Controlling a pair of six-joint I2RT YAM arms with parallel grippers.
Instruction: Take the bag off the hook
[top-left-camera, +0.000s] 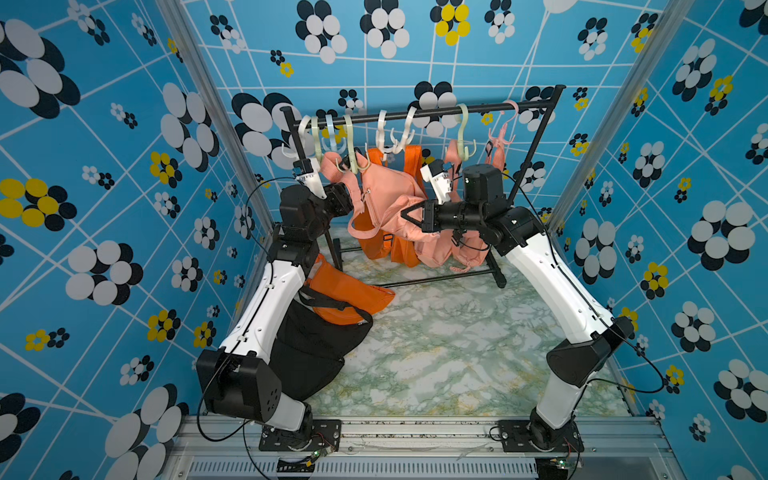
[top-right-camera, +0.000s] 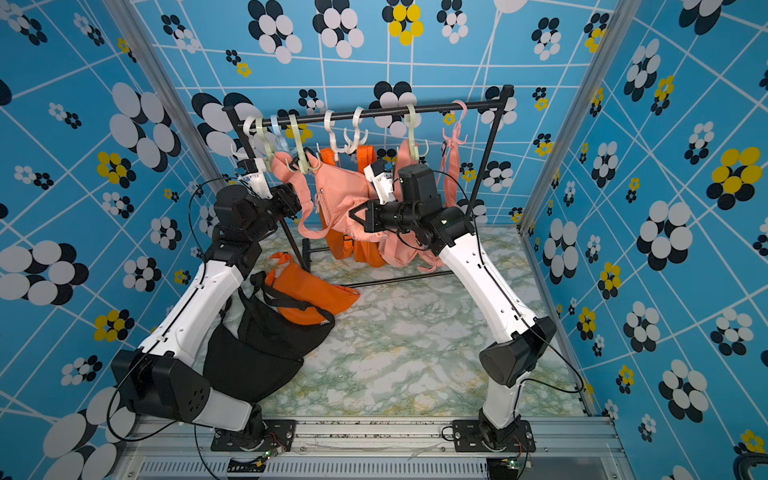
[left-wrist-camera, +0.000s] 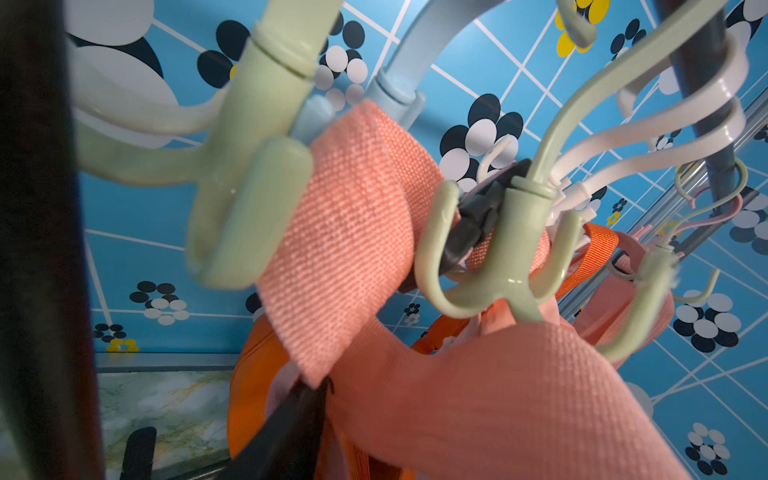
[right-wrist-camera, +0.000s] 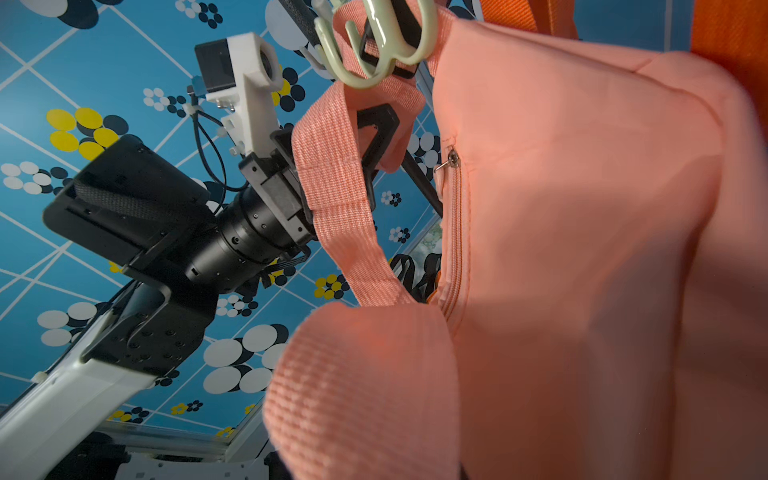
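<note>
A pink bag (top-left-camera: 396, 204) hangs from the rack among pale green, blue and white hooks (left-wrist-camera: 520, 240). Its woven strap (left-wrist-camera: 344, 232) passes between two green hooks in the left wrist view. My left gripper (top-left-camera: 342, 196) is at the bag's left end, among the straps below the hooks; strap covers part of it, so its grip is unclear. My right gripper (top-left-camera: 416, 214) is shut at the front of the bag's body, on the pink fabric. In the right wrist view the bag fills the right side, its zip visible.
The black rack rail (top-left-camera: 432, 108) holds more orange and pink bags behind. An orange bag (top-left-camera: 344, 288) and black bags (top-left-camera: 304, 352) lie on the floor at left. The marble floor (top-left-camera: 456, 336) is clear at centre and right.
</note>
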